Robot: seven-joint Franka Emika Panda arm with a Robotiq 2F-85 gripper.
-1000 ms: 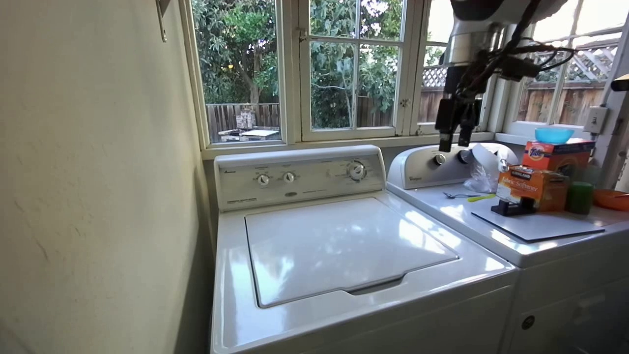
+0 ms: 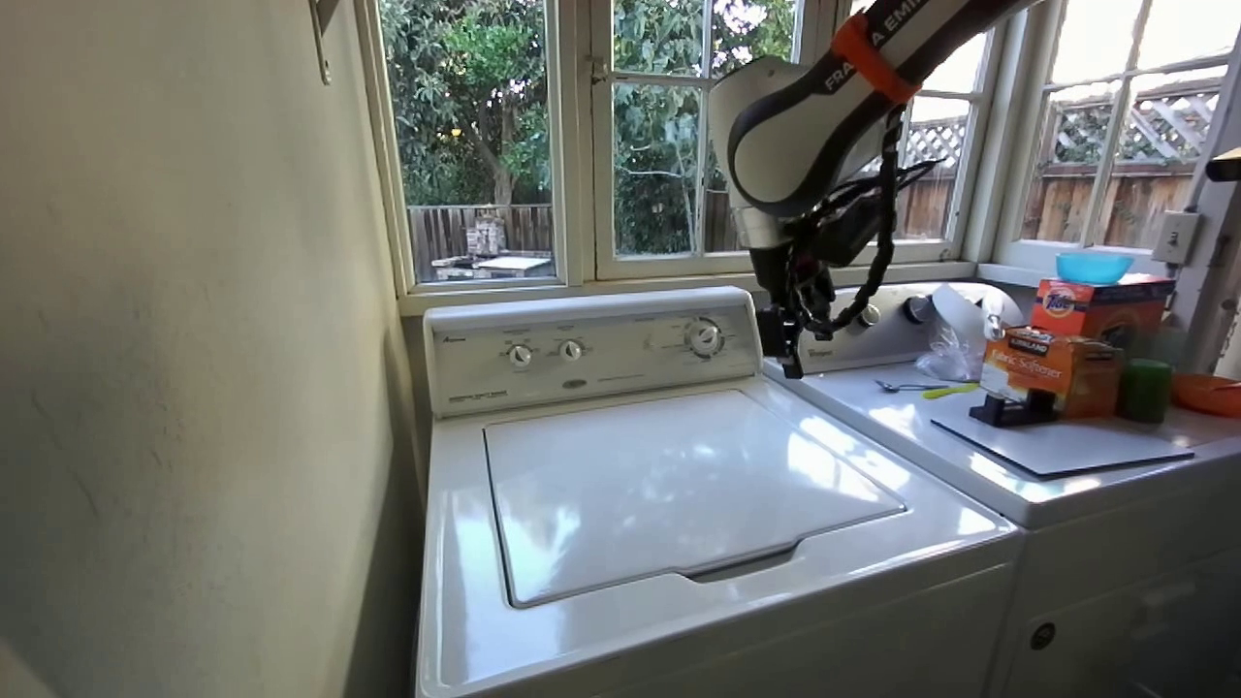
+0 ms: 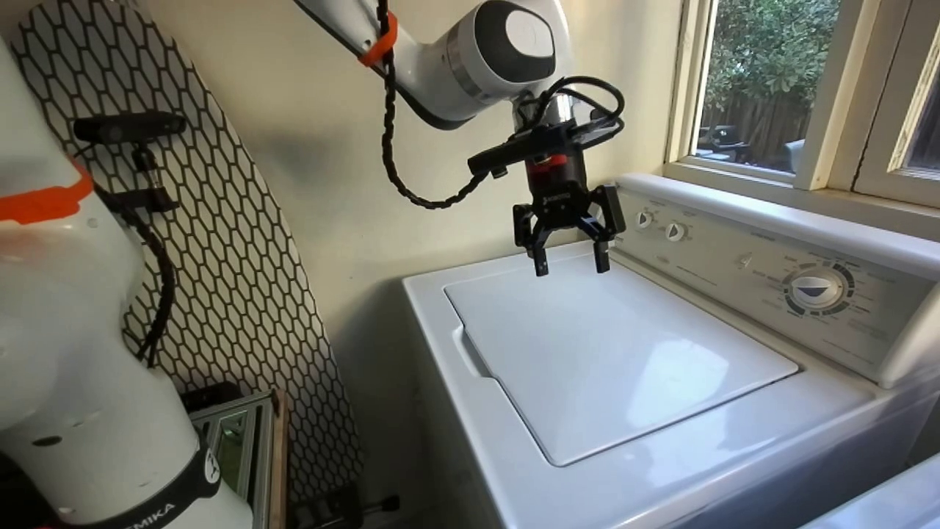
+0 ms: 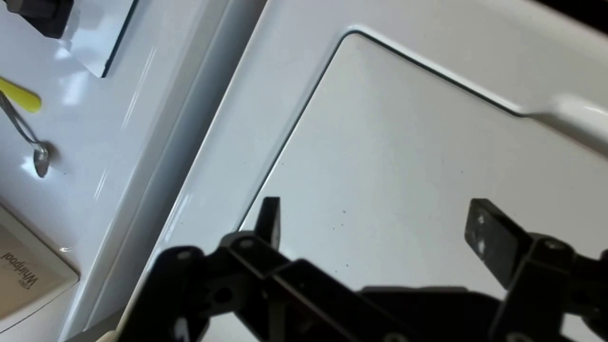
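Note:
My gripper [image 3: 572, 267] points down with its fingers spread apart and nothing between them. In the wrist view the two black fingertips [image 4: 487, 234] stand wide of each other, with the bare washer lid [image 4: 399, 148] below. That lid [image 2: 686, 477] is closed flat on the white top-loading washer [image 2: 465, 628]. Seen from exterior view 1, the gripper [image 2: 781, 349] is by the right end of the washer's control panel [image 2: 628, 349]; its fingers are partly hidden in dark overlap there. It appears clear of the lid.
Right of the washer, a second white machine [image 2: 861, 401] carries a spoon [image 4: 40, 159], a yellow-handled utensil [image 4: 20, 96], an orange fabric softener box [image 2: 1035, 366], a Tide box [image 2: 1099, 308] with a blue bowl [image 2: 1094, 269], and a green cup [image 2: 1146, 390]. A wall bounds the left; the lid's top is empty.
The arm and gripper have moved left and lower in exterior view 1, from in front of the right-hand window to beside the washer's panel. Objects on the machines have not moved.

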